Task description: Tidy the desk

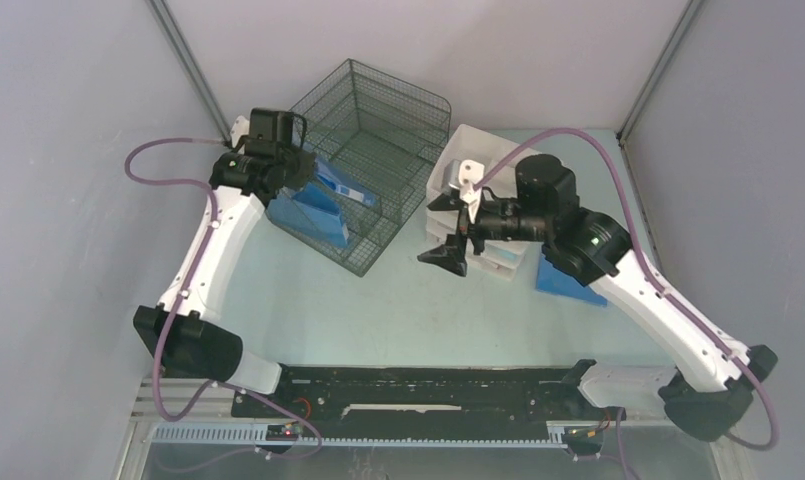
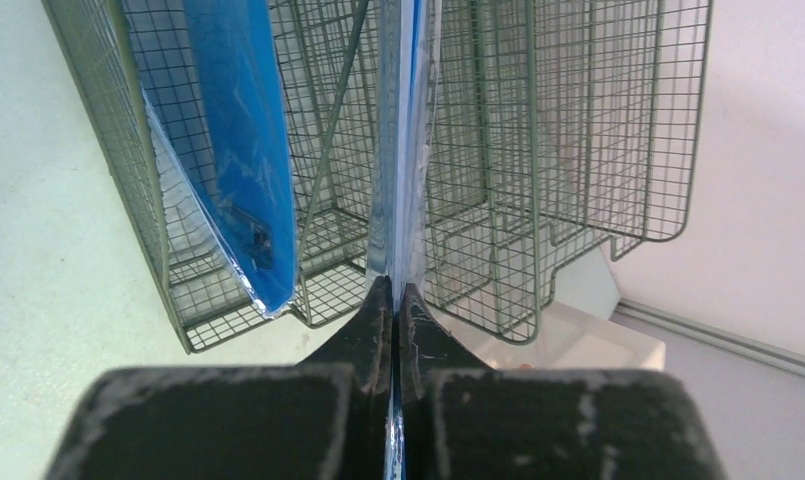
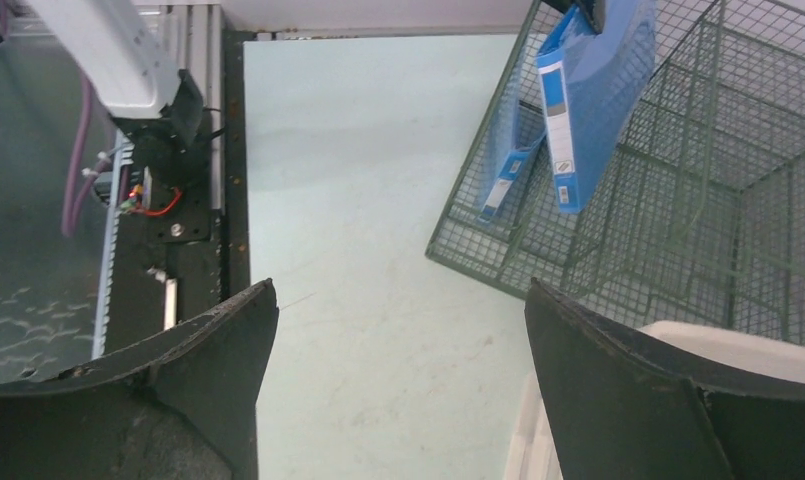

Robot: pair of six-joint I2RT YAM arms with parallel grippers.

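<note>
A green wire file rack (image 1: 388, 120) stands at the back left. A blue folder (image 1: 308, 220) sits in its front slot. A second blue folder (image 3: 603, 110) hangs over the rack, with my left gripper shut on its clear edge. My right gripper is open and empty, above the white drawer organizer (image 1: 478, 140), apart from the folders. Another blue folder (image 1: 568, 290) lies flat on the desk at right, partly hidden by my right arm.
The desk (image 1: 398, 320) is clear in front of the rack and organizer. Walls (image 1: 708, 150) bound it at the sides and back.
</note>
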